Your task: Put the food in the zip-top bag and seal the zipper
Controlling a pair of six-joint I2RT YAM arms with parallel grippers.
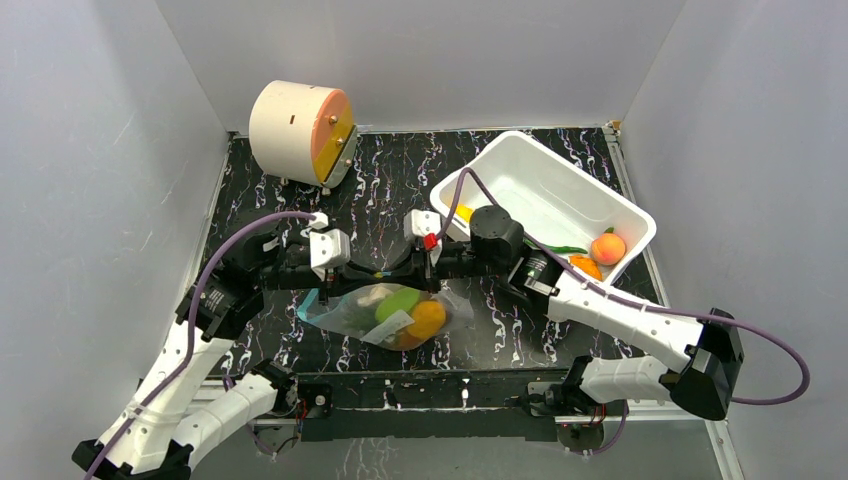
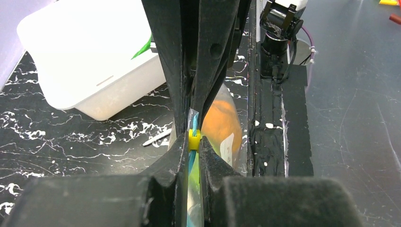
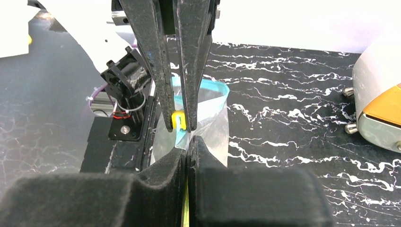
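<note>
The clear zip bag (image 1: 350, 315) hangs below both grippers, holding a green food piece (image 1: 398, 303), an orange one (image 1: 428, 318) and a pale one. Its rim is blue. Between the fingertips of my left gripper is the yellow zipper slider (image 3: 178, 118), with the fingers shut on it. Right beside it, my right gripper is shut on the bag's thin top edge, the blue strip (image 2: 194, 122) showing at its tips. In the top view the two grippers meet nose to nose above the bag.
A white bin (image 1: 530, 170) at the back right holds a peach (image 1: 608, 248), an orange item (image 1: 585, 266) and a green one. A round cream container (image 1: 290, 130) stands at the back left. A white pen-like stick (image 2: 157, 137) lies on the dark marbled table.
</note>
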